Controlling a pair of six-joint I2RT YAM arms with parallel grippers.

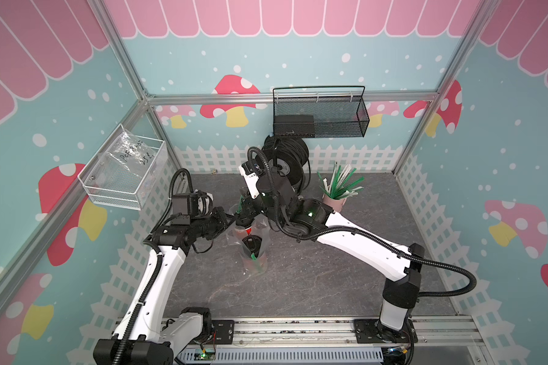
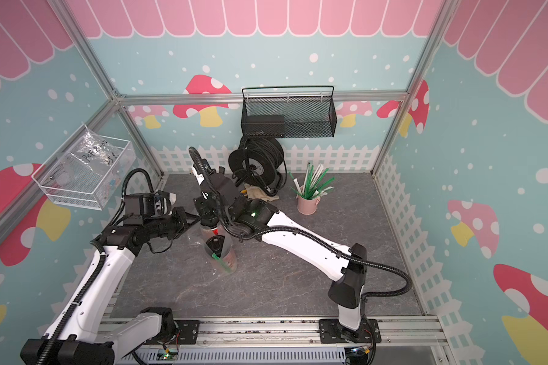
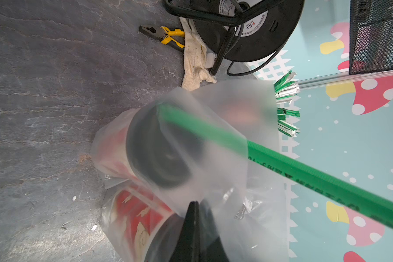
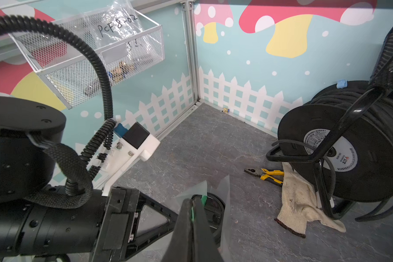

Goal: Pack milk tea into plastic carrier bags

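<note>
Two cups stand side by side in a translucent plastic bag (image 3: pixel 257 209). The front cup (image 1: pixel 252 245) has a black lid; red print shows on the other cup (image 3: pixel 133 214). A green straw (image 3: pixel 318 183) slants out of the bag, its near end out of the left wrist view. My left gripper is shut against the bag's film; whether any film is pinched is unclear. Above the cups, my right gripper is shut and points down. A green sliver shows at its fingertips, but I cannot tell whether it is gripped.
At the back stand a cable reel (image 2: pixel 258 163) and a pink pot of straws (image 2: pixel 307 205). Pliers (image 4: pixel 266 174) and a glove (image 4: pixel 299 203) lie by the reel. A black wire basket (image 1: pixel 321 115) hangs behind. The right side of the table is clear.
</note>
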